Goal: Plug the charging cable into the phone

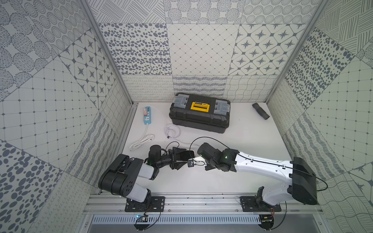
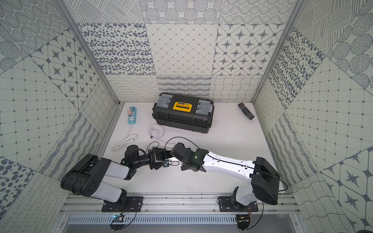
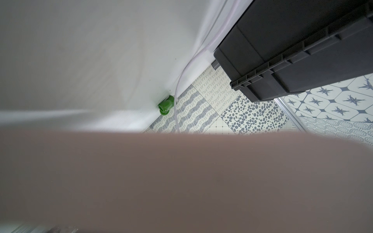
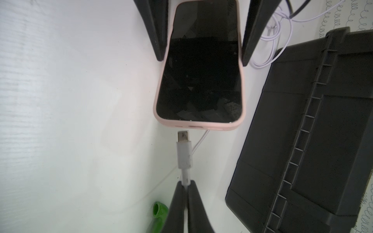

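In the right wrist view a pink-cased phone (image 4: 199,69) is held between the fingers of my left gripper, which is also in the top left view. My right gripper is shut on the white cable plug (image 4: 184,153), whose metal tip sits just below the phone's bottom edge, apart from it in that view. The left wrist view is largely filled by a blurred pinkish surface.
A black toolbox (image 1: 199,122) stands at the back. A blue power strip (image 1: 146,118) and coiled white cable (image 1: 141,141) lie on the left. A dark cylinder (image 1: 260,111) lies back right; the right table area behind the arm is clear.
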